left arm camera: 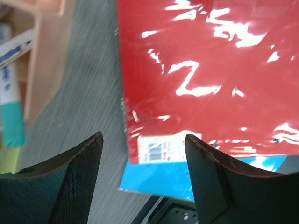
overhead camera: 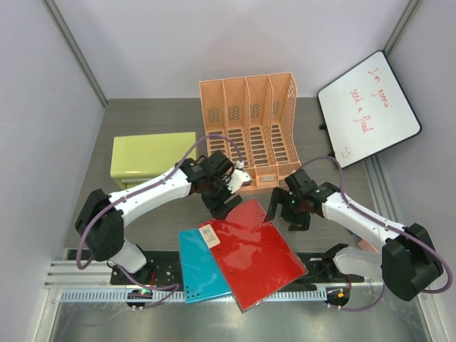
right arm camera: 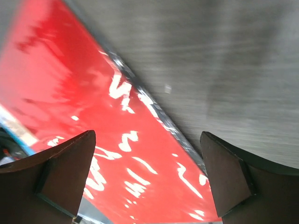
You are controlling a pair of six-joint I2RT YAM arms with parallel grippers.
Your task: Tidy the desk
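A glossy red folder with a white label lies diagonally at the desk's front edge, overhanging it, partly on top of a blue folder. In the top view, my left gripper is over the red folder's upper-left corner; the left wrist view shows its fingers apart above the label end, nothing seen between them. My right gripper stands open beside the red folder's right edge, over bare desk; in the right wrist view that edge runs between its fingers.
An orange slotted organizer stands at the back centre, a yellow-green box at back left. A whiteboard stands at the right. Bare desk shows at the left and right of the folders.
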